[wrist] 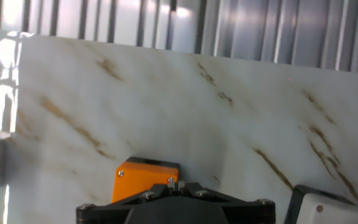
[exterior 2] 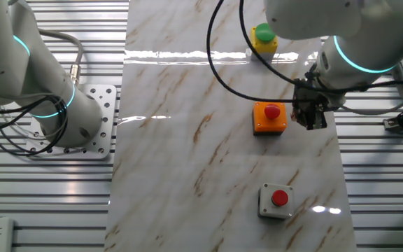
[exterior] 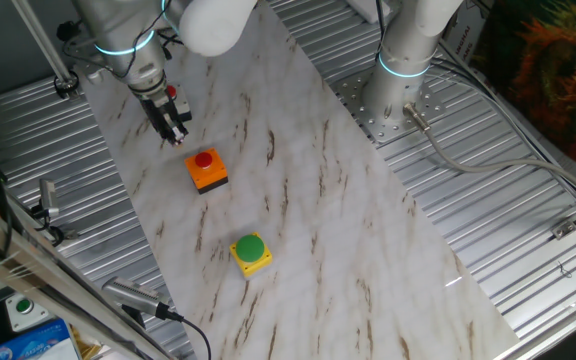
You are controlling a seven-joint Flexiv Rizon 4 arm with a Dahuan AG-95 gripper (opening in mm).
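An orange box with a red button [exterior: 204, 160] sits on the marble-patterned tabletop. In exterior view 1 my gripper [exterior: 178, 141] is above the table, up and to the left of that box. Exterior view 2 has the gripper [exterior 2: 315, 124] just right of the orange box [exterior 2: 269, 127], apart from it. Its fingertips meet in the wrist view, with nothing seen between them, and the gripper hides part of the orange box [wrist: 135, 180], including its button. A yellow box with a green button [exterior: 251, 250] and a grey box with a red button [exterior 2: 277, 201] stand apart on the table.
The robot base [exterior: 388, 100] is bolted to the slatted metal frame beside the table. A silver cylindrical device [exterior: 133, 297] with a cable is near the table's left edge. Much of the tabletop [exterior: 338, 250] is clear.
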